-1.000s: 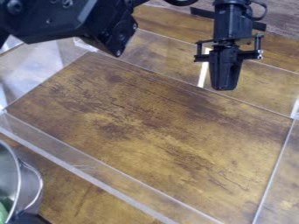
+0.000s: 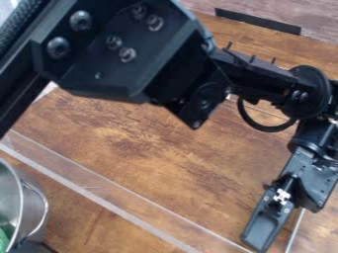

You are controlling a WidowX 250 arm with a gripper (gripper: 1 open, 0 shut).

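My black gripper (image 2: 271, 214) hangs low at the right of the camera view, pointing down toward the front left over the wooden surface. Its fingers look shut, with nothing visible between them. The upper arm stretches across the top of the view and hides much of the back of the workspace.
A metal pot (image 2: 24, 208) with something green inside stands at the lower left edge. The wooden board (image 2: 132, 158) in the middle is bare, bordered by clear strips. A dark strip (image 2: 264, 22) lies at the back.
The arm has swung from the back centre-right to the front right, and the gripper now sits much lower in the view. The pot is unmoved.
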